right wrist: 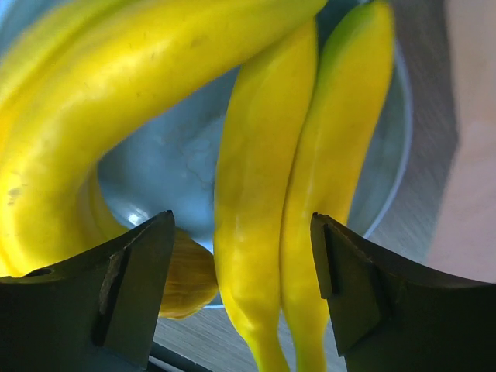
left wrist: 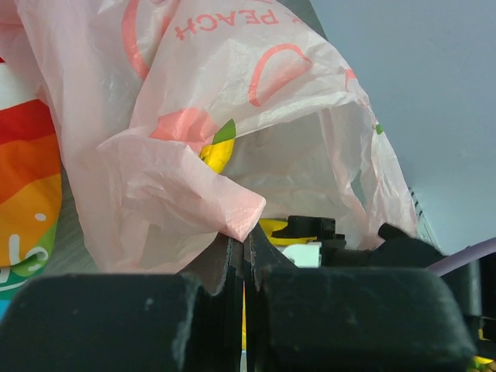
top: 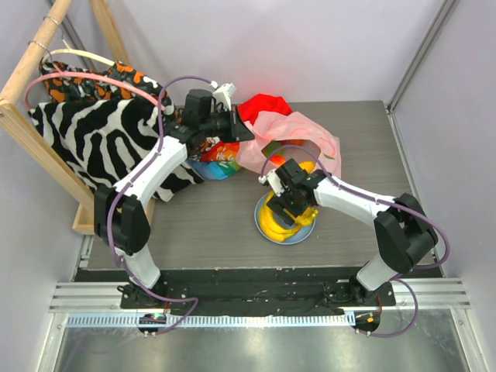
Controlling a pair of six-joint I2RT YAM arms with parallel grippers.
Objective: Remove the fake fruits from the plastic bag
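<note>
The pink plastic bag [top: 279, 128] [left wrist: 178, 194] lies open at the back, yellow fruit [left wrist: 217, 156] inside. My left gripper [top: 242, 128] is shut at the bag, with a crumpled edge of plastic at its tips; whether it pinches it is unclear. My right gripper [top: 280, 208] is open over a blue bowl [top: 271, 239] [right wrist: 182, 155] of bananas [right wrist: 256, 170]; two lie parallel below its fingers, a curved one to the left, with a yellow-brown stem end.
Patterned bags [top: 93, 139] hang on a wooden rack at the left. Red and colourful cloth items lie behind the left gripper. The table is clear at front left and on the right.
</note>
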